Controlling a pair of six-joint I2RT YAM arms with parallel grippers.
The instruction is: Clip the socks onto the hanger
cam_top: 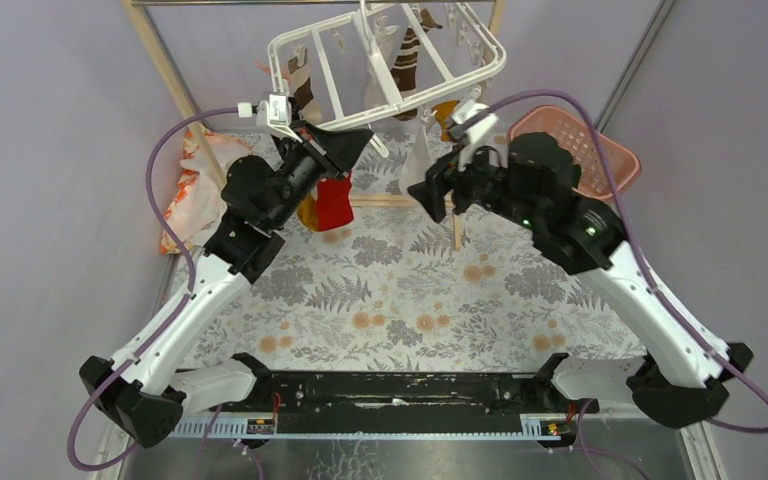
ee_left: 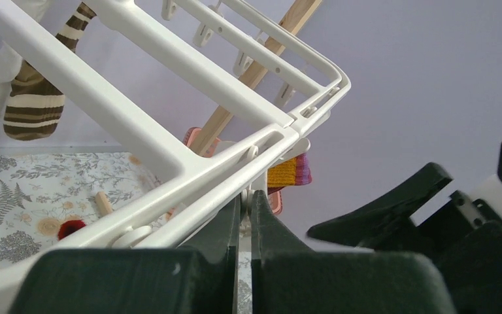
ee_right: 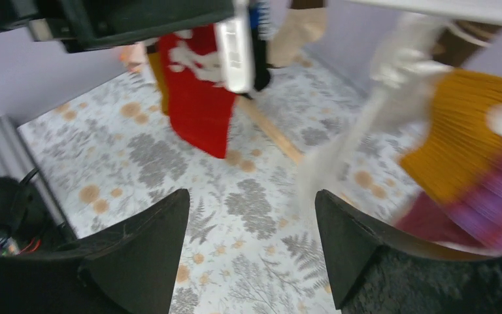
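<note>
The white hanger (cam_top: 388,95) hangs at the top with several socks: striped (ee_left: 34,108), red (cam_top: 333,203), yellow-and-purple (ee_right: 472,140). My left gripper is shut on the hanger's front rail. My right gripper is open and low beside a white sock (cam_top: 416,165), with nothing clearly between its fingers; the right wrist view is blurred there.
A pink basket (cam_top: 615,160) stands at the back right. A patterned pillow (cam_top: 185,205) lies at the left. The floral board (cam_top: 400,300) is clear in the middle. A wooden frame (cam_top: 165,75) surrounds the hanger.
</note>
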